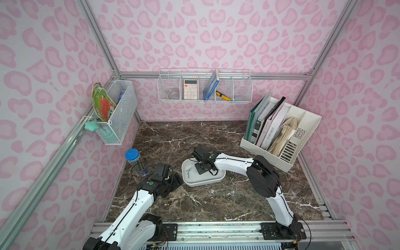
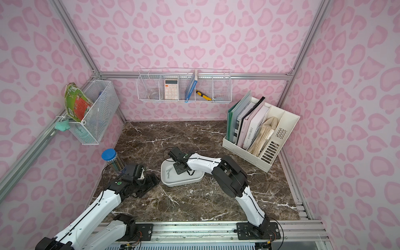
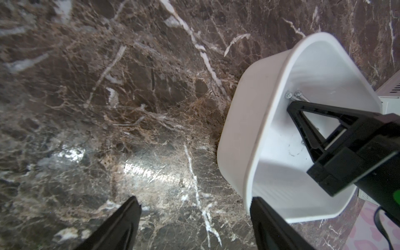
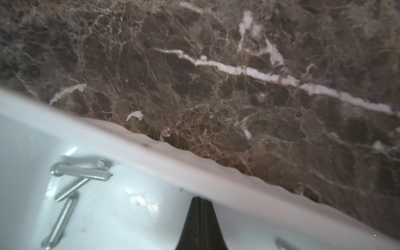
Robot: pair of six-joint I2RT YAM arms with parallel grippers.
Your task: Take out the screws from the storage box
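The white storage box (image 1: 200, 180) stands on the marble table, several silver screws (image 4: 83, 171) lying in it. My right gripper is down inside the box near a wall, its fingertips together with nothing seen between them; the left wrist view shows it (image 3: 293, 106) beside screw heads (image 3: 298, 94). My left gripper (image 1: 173, 181) is low at the box's left, outside it. Its two fingers show blurred and apart at the bottom of the left wrist view, over bare table; whether it holds anything cannot be seen.
A blue-lidded jar (image 1: 132, 155) stands at the left behind my left arm. A white file holder (image 1: 304, 133) with folders fills the back right. Wire baskets (image 1: 233, 89) hang on the walls. The table's back middle is clear.
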